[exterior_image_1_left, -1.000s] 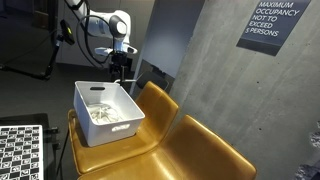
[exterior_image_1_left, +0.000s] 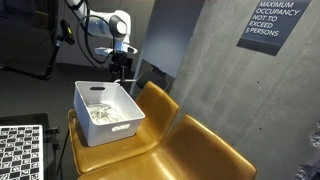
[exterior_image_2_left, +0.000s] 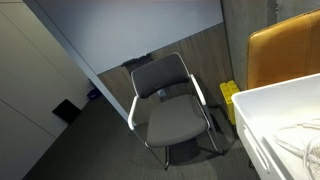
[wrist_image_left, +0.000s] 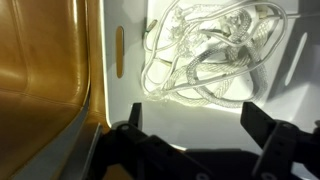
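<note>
White rope or cable (wrist_image_left: 215, 50) lies in loose loops on the floor of a white bin (exterior_image_1_left: 112, 132). Seen from the wrist, my gripper is open above the bin, its dark fingers wide apart with nothing between them. The rope loops lie beyond the fingertips, toward the top of that view. From the first exterior view, the gripper (exterior_image_1_left: 122, 74) hangs over the bin's far side, small and dark. The second exterior view catches only a corner of the bin (exterior_image_2_left: 262, 104) with some rope (exterior_image_2_left: 300, 140); the gripper is outside it.
The bin rests on a tan leather seat (exterior_image_1_left: 150, 150) beside a concrete wall (exterior_image_1_left: 220, 90). A checkered board (exterior_image_1_left: 20, 150) is at the lower left. A grey chair (exterior_image_2_left: 175, 110) and a yellow object (exterior_image_2_left: 229, 98) stand apart from the bin.
</note>
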